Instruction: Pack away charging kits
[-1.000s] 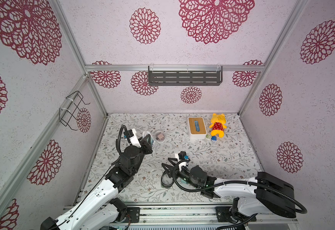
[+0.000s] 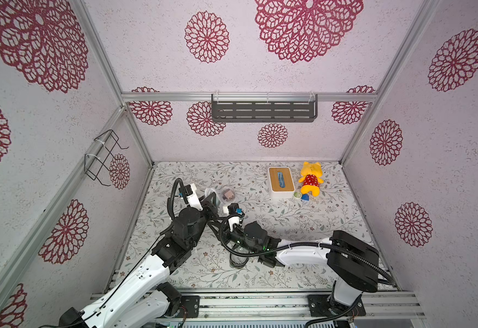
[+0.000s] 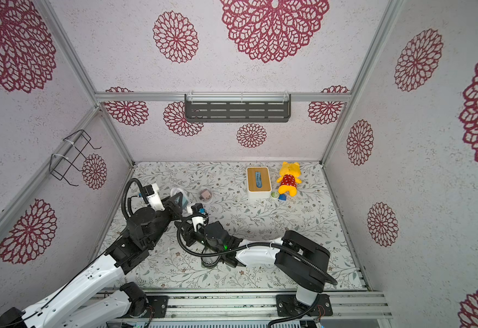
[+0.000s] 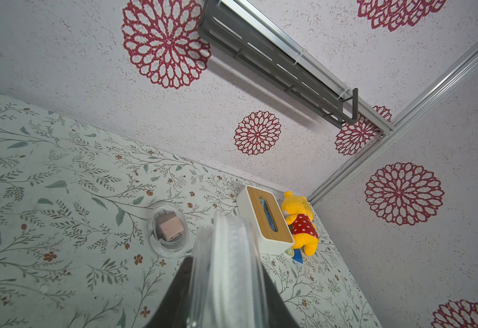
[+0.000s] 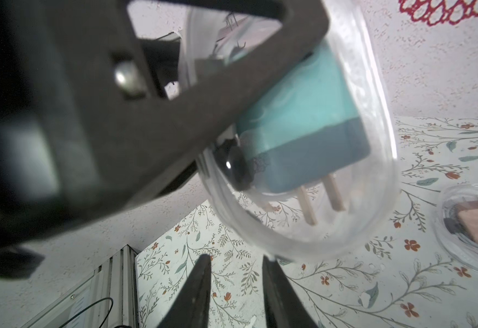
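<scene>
My left gripper [image 2: 212, 201] is shut on a clear plastic tub, lifted off the table. In the right wrist view this tub [image 5: 378, 180] is tilted and contains a teal and dark-blue charger [image 5: 304, 128] with pale prongs and a black cable end. My right gripper is close below the tub, its fingers [image 5: 195, 289] apart with nothing between them. On the table behind lies a second clear tub [image 4: 165, 252] with a pink charger [image 4: 171, 226] inside. A round clear container [image 2: 238, 257] is partly hidden by the right arm.
A white box [image 2: 281, 193] with a wooden top bearing a blue item [image 2: 281, 179] stands at the back right. Beside it lie a yellow bear [image 2: 310, 179], a green round item [image 2: 297, 194] and a blue piece [image 2: 305, 197]. The right middle of the table is clear.
My right gripper has travelled left and toward the back, from over the round container to right beside the left gripper. The left gripper, with its tub, has barely shifted.
</scene>
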